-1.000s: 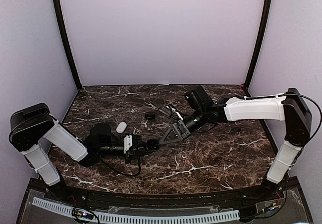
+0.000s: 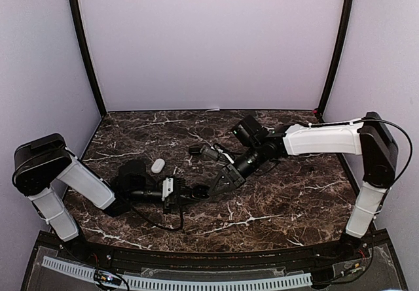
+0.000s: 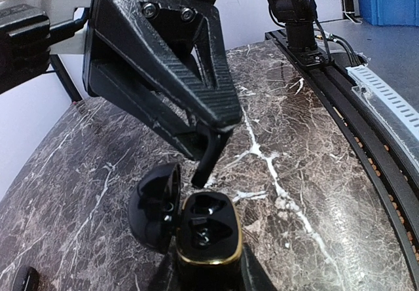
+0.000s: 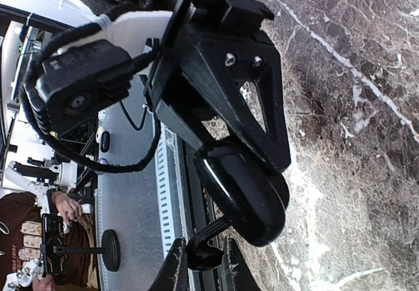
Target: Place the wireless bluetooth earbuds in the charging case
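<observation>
The charging case is glossy black with a gold rim. In the left wrist view its lid (image 3: pixel 149 207) stands open beside the base (image 3: pixel 208 229), whose slots face up. My left gripper is shut on this base and holds it above the table. From above, my right gripper reaches in, shut on a thin black earbud (image 3: pixel 208 163) that points down over the base. In the right wrist view the earbud (image 4: pixel 204 255) sits between the fingertips, its stem towards the case (image 4: pixel 239 186). Whether it touches the case I cannot tell.
A white oval object (image 2: pixel 158 165) and a small black object (image 2: pixel 196 150) lie on the dark marble table (image 2: pixel 281 206), behind the grippers. Its front right area is clear.
My right gripper has moved slightly left and closer to the case. The left arm and the objects on the table have stayed still.
</observation>
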